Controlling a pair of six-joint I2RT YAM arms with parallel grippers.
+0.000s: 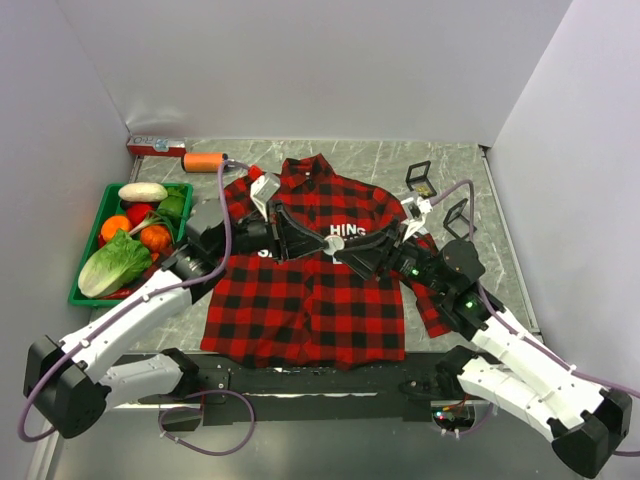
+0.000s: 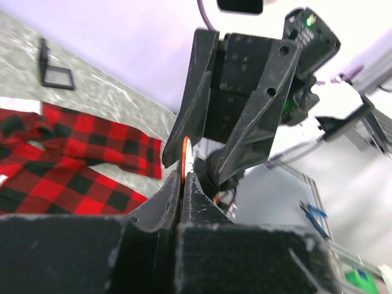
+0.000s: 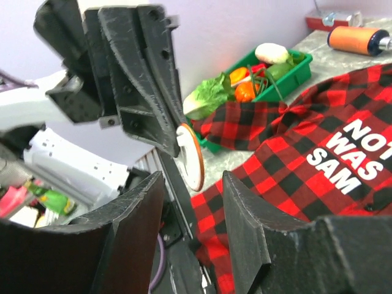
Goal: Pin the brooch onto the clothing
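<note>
The brooch [image 1: 333, 244] is a small round, pale disc with an orange-brown rim, held in the air over the clothing. My left gripper is shut on its edge, and the disc [image 3: 191, 160] sticks out from the fingertips. Facing it from the right, my right gripper is part open, with a gap between its fingers; in the left wrist view the brooch [image 2: 185, 158] shows edge-on near that gap. Whether the right fingers touch it I cannot tell. Below lies the red-and-black checked shirt [image 1: 310, 310], spread flat with white lettering partly covered by the arms.
A green basket of vegetables [image 1: 78, 289] stands at the left. An orange roll [image 1: 203, 162] and a red box [image 1: 156, 146] lie at the back left. Two small black frames [image 1: 420, 179] are at the right. Bare marble shows along the back.
</note>
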